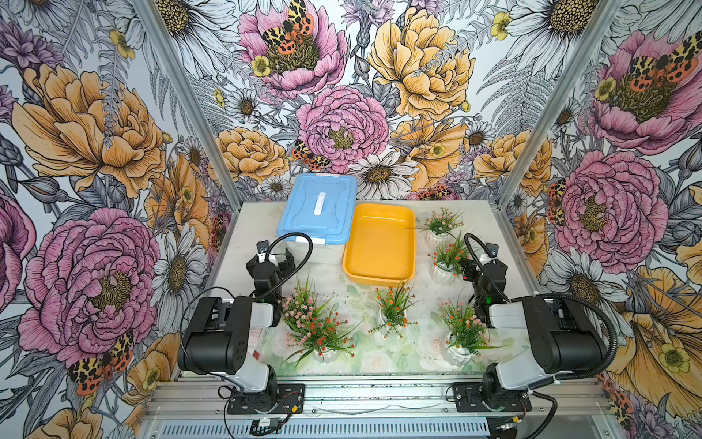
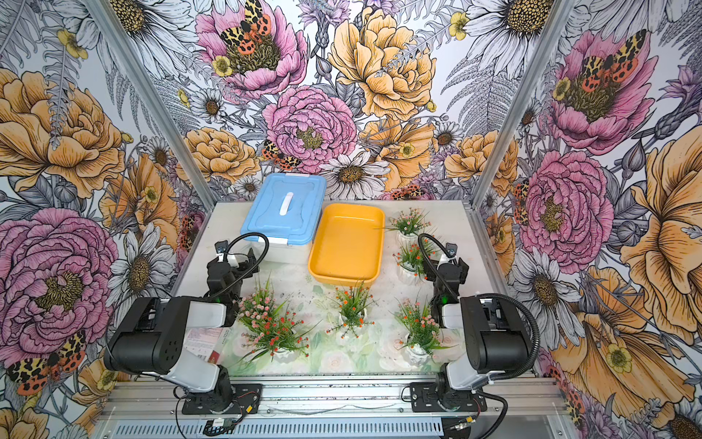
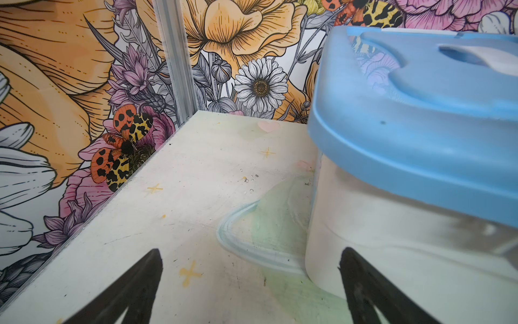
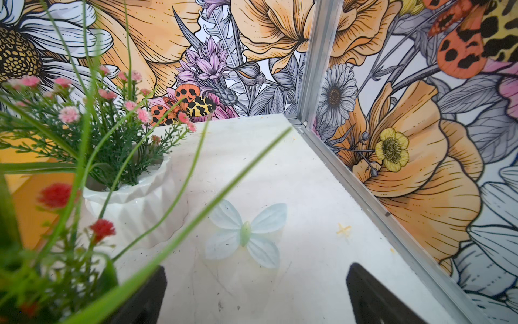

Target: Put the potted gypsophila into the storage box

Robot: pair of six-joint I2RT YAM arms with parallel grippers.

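Several potted flowering plants in white pots stand on the table. Two are at the right back, a pink one (image 1: 442, 221) and a red one (image 1: 449, 253); the same pink one (image 4: 126, 199) shows at the left of the right wrist view. Nearer the front are a middle plant (image 1: 395, 303), a right one (image 1: 460, 326) and a crowded left cluster (image 1: 319, 322). The storage box (image 3: 410, 237) has its blue lid (image 1: 319, 206) on. My left gripper is open and empty, short of the box. My right gripper also stands open, beside the plants, nothing between its fingers.
An empty orange tray (image 1: 379, 245) rests right of the box, its rim close against it. Table surface is bare left of the box and along the right edge. Leaves (image 4: 178, 256) reach across the right wrist view.
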